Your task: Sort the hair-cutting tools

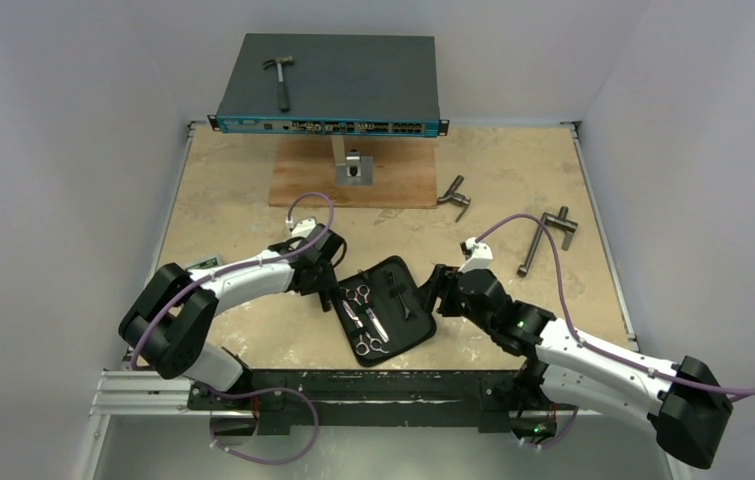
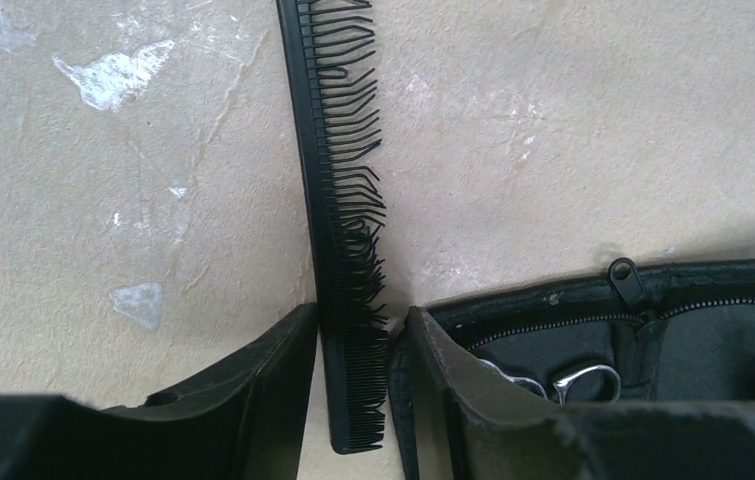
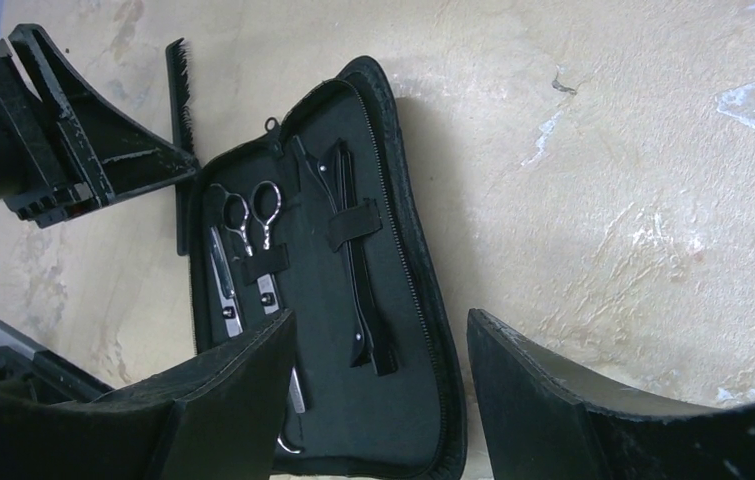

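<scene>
A black comb with bent teeth lies on the table along the left edge of the open black zip case. The left gripper is partly open, its fingertips on either side of the comb's lower part. One finger meets the comb's spine; the other is at the case's corner, close to the teeth. Inside the case, two pairs of scissors and a black tool sit under straps. My right gripper stands open at the case's right side, nothing held.
A network switch with a hammer on top stands at the back. Two metal tools lie to the right. A small green-edged item is partly hidden behind the left arm. Front right table is clear.
</scene>
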